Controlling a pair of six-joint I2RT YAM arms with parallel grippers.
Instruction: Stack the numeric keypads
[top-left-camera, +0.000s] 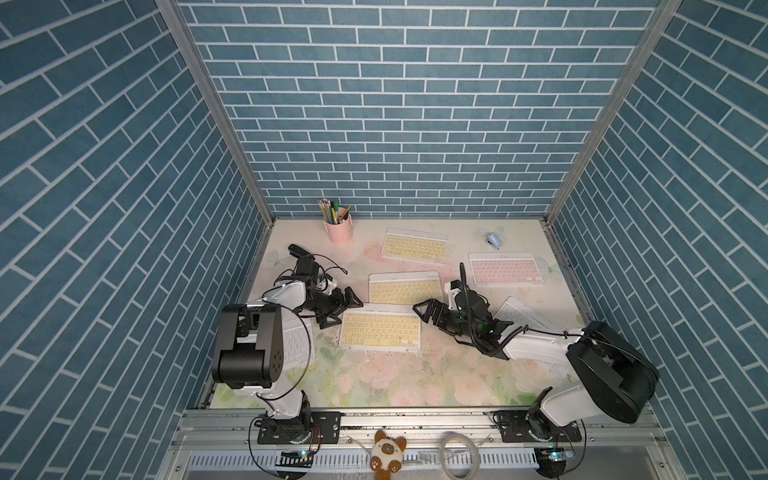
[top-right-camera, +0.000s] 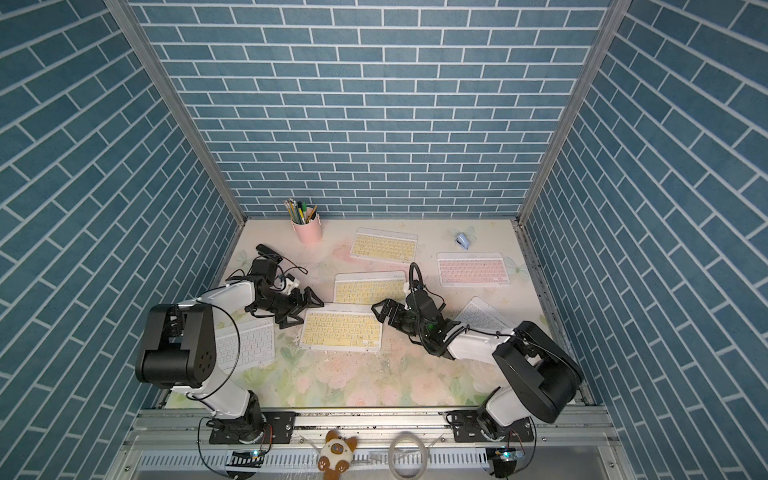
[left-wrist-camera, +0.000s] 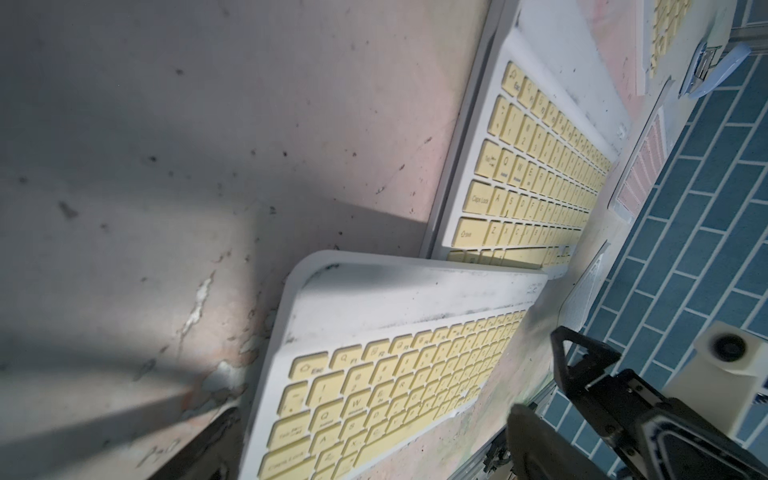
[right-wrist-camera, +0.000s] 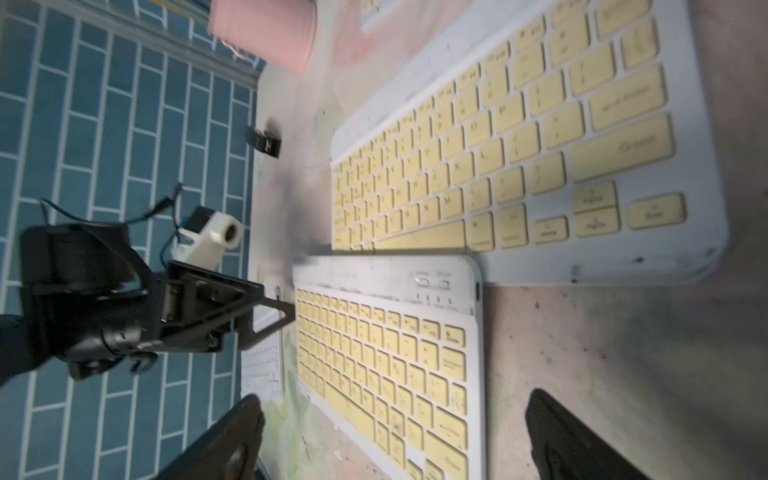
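Observation:
Two yellow-keyed white keyboards lie at the centre: the front one and, behind it, the middle one, their edges meeting. My left gripper is low at the left end of the front keyboard; in its wrist view the fingers sit at the bottom edge, and its state is unclear. My right gripper is open beside the front keyboard's right rear corner, nothing between its fingers. The right wrist view shows both keyboards between and beyond those fingers.
A yellow keyboard and pink keyboard lie behind. Grey-white keyboards flank both sides, partly under the arms. A pink pen cup and small blue object stand at the back. The front centre is clear.

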